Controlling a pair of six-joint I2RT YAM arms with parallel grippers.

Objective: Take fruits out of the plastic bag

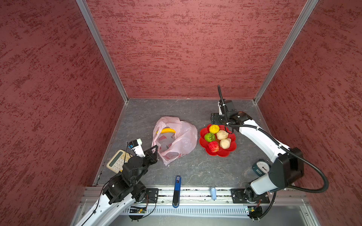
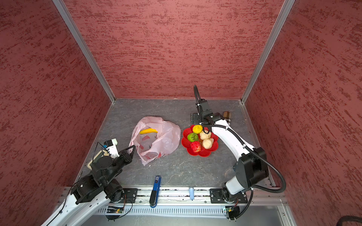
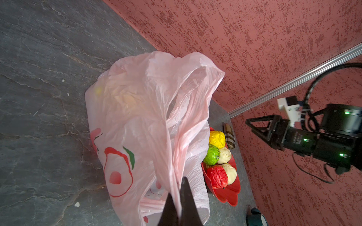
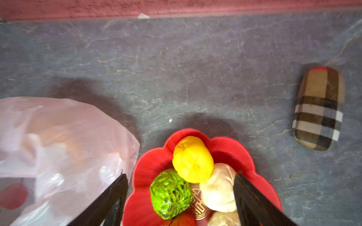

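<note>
A pink plastic bag [image 1: 182, 139] lies crumpled left of centre, a yellow banana-like fruit [image 1: 168, 130] showing in its opening. My left gripper is shut at the bag's edge, pink film lying along its fingers. My right gripper is open above the red flower bowl [image 4: 260, 188], which holds a yellow fruit [image 4: 192, 158], a green fruit [image 4: 169, 194], a red fruit [image 1: 213, 147] and pale rounded pieces [image 4: 218, 186].
A plaid pouch [image 4: 317, 109] lies at the back right. A calculator [image 1: 116, 160] is at the left, a clock [image 1: 261, 167] at the front right, a blue tool [image 1: 177, 188] at the front edge. The back is otherwise clear.
</note>
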